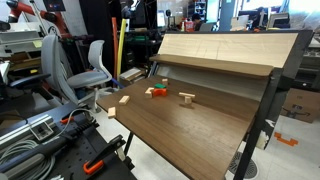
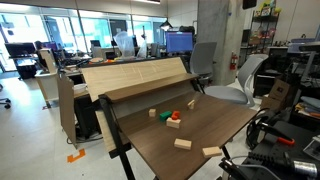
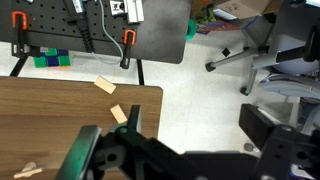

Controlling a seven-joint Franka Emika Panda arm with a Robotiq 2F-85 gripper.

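Note:
My gripper shows in the wrist view as two dark fingers set wide apart, open, with only floor visible between them. It looks down past the end of the brown table. Two pale wooden blocks, one flat block and one beside it, lie near that table end. In exterior view 2, a block and another block lie near the table's edge. A red piece sits close to a green piece and a pale block. A wooden piece lies mid-table in exterior view 1.
A raised wooden shelf runs along one long side of the table. The dark robot bench, with cables and orange-handled clamps, borders the table. A grey chair stands beyond the table's end. Much of the tabletop is bare.

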